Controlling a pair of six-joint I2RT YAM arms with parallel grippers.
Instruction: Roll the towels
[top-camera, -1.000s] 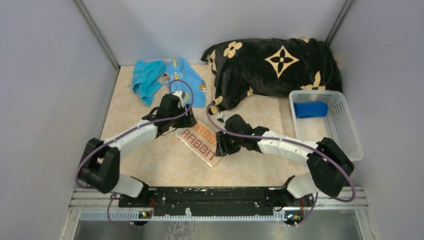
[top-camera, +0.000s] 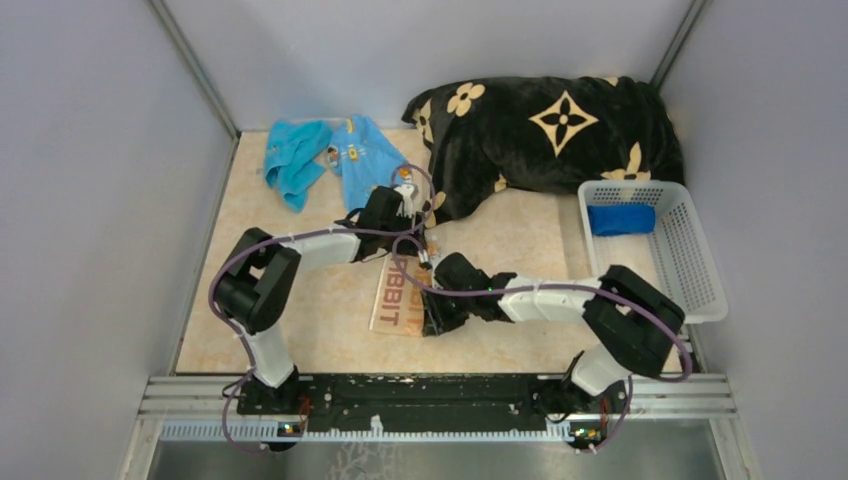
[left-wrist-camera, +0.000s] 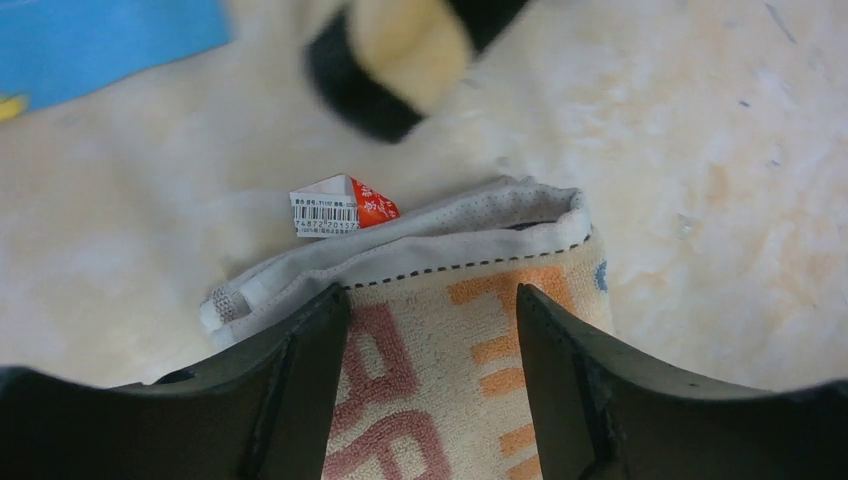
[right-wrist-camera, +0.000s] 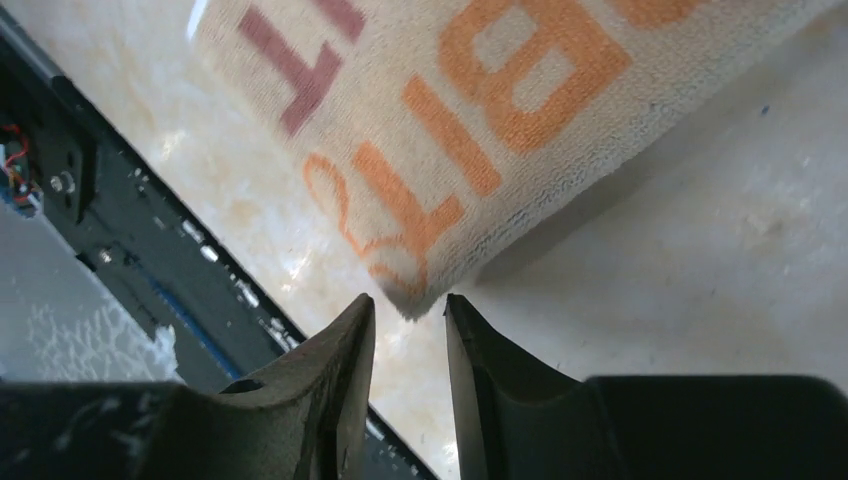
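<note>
A folded cream towel (top-camera: 390, 300) with RABBIT lettering lies in the middle of the table, roughly lengthwise away from me. My left gripper is over its far end, fingers apart; in the left wrist view the towel's folded edge (left-wrist-camera: 470, 215) with its tag (left-wrist-camera: 340, 208) shows just past the fingertips. At the near right corner of the towel is my right gripper, with a narrow gap between its fingers and the corner (right-wrist-camera: 410, 290) by their tips. Whether either gripper touches the cloth is unclear.
Two blue cloths (top-camera: 292, 165) (top-camera: 362, 160) lie at the back left. A dark patterned cushion (top-camera: 540, 150) fills the back. On the right, a white basket (top-camera: 698, 255) holds a rolled blue towel (top-camera: 621, 219). Table space is clear left of the towel.
The cream towel has turned from a slant to nearly straight. My left gripper has moved right. The right gripper came toward the front and to the left.
</note>
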